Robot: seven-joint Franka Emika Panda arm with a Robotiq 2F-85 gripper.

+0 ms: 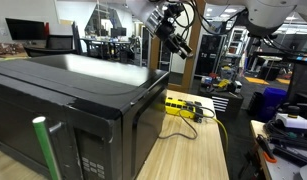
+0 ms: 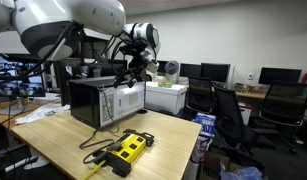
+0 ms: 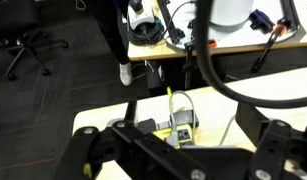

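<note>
My gripper is open, its black fingers spread wide along the bottom of the wrist view, with nothing held between them. In exterior view 1, the arm's end hangs in the air beyond the black microwave-like box. That same box stands on the wooden table in exterior view 2, close by the arm. A yellow and black device lies on the table near its front edge, with a cable beside it. The wrist view shows the yellow device below, partly covered by the gripper.
Bare wooden table extends to the right of the box. A green pole stands close to the camera in exterior view 1. Office chairs and a blue bin are beyond the table. A dark cable arcs across the wrist view.
</note>
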